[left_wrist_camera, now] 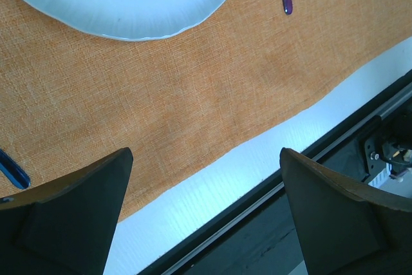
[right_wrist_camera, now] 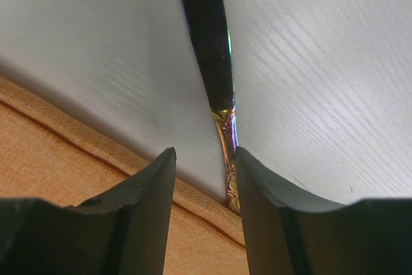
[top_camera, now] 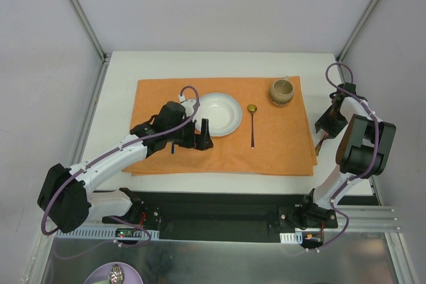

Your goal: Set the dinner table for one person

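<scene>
An orange placemat (top_camera: 279, 151) carries a white plate (top_camera: 223, 114), a gold spoon (top_camera: 252, 109) and an olive cup (top_camera: 281, 92). My left gripper (top_camera: 203, 134) hangs open over the mat by the plate; a blue handle (left_wrist_camera: 13, 170) shows at the left of its wrist view. A dark iridescent knife (right_wrist_camera: 215, 62) lies on the white table right of the mat. My right gripper is open just above it, fingertips around the knife's handle end, the right finger close to it.
The white table (top_camera: 120, 71) is bare around the mat's back and left. A purple bowl (top_camera: 100, 277) with utensils sits off the table at the bottom.
</scene>
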